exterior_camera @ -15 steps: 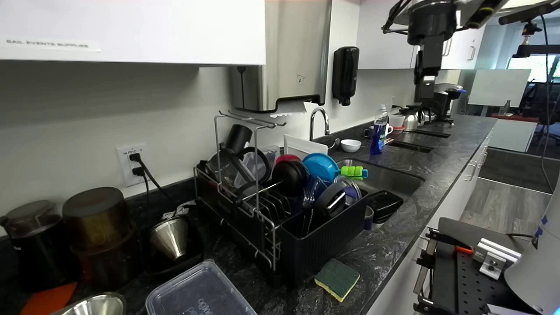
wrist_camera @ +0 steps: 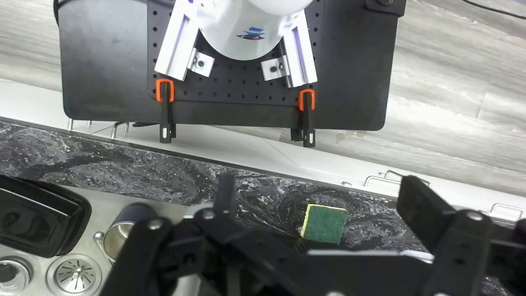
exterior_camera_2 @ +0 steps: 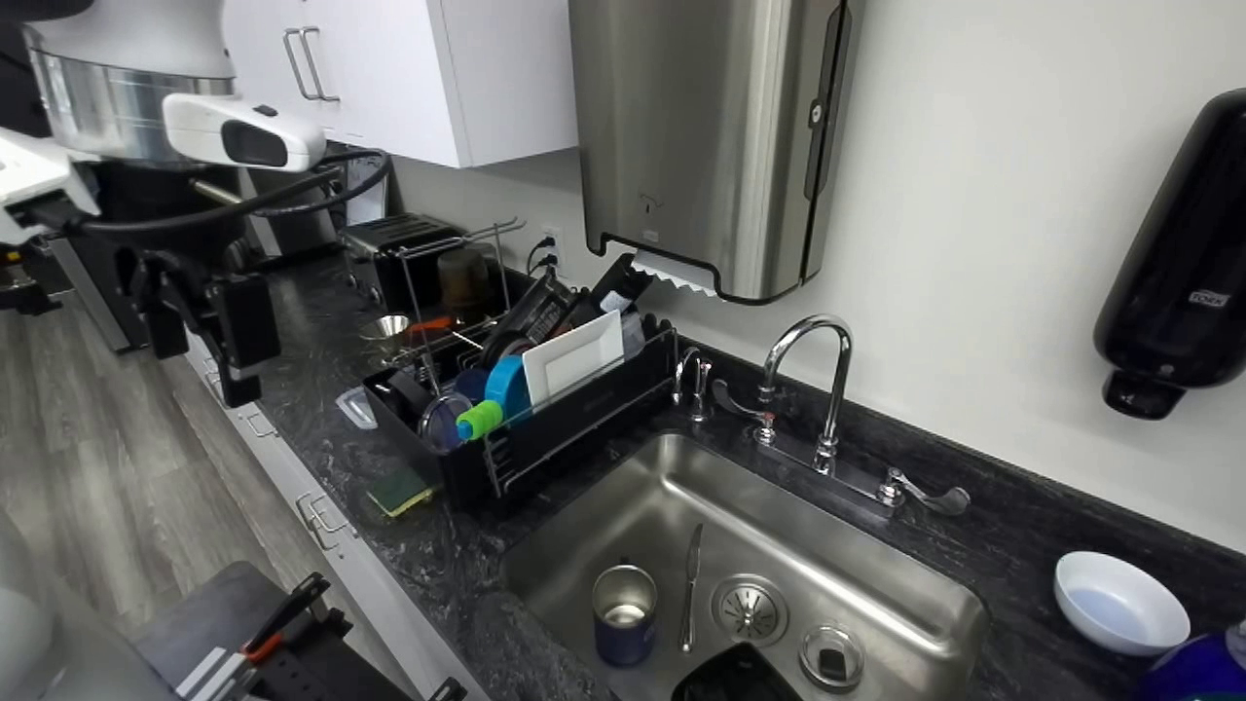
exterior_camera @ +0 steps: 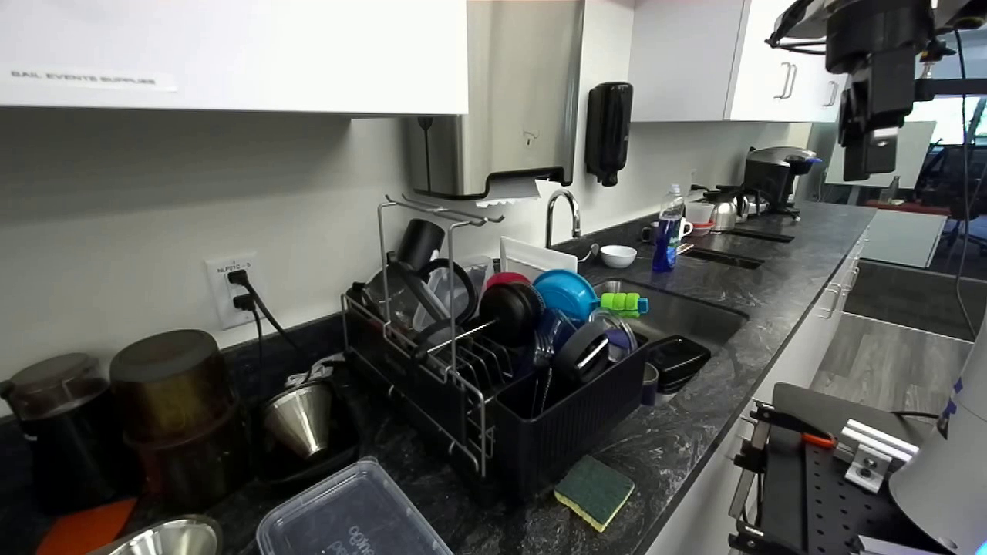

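High above the counter's front edge, my gripper is open, its two fingers far apart with bare counter visible between them. In exterior view 1 the gripper (exterior_camera: 870, 157) hangs at the upper right, and exterior view 2 has it at the left, clear of every object. A green and yellow sponge (wrist_camera: 324, 224) lies flat on the counter well below the fingers in the wrist view. It rests beside the black dish rack (exterior_camera: 564, 435), which is loaded with pans, a blue bowl (exterior_camera: 566, 294) and other dishes.
The steel sink (exterior_camera_2: 748, 497) holds a blue mug (exterior_camera_2: 625, 631), a knife (exterior_camera_2: 691, 590) and a black container (exterior_camera_2: 736, 678). A white bowl (exterior_camera_2: 1121, 602) stands to its right. The paper towel dispenser (exterior_camera_2: 701, 140) and cabinets overhang the counter.
My gripper has moved to the right in exterior view 1, away from the wall and toward the counter's front side. The dishes, sponge and rack have not moved.
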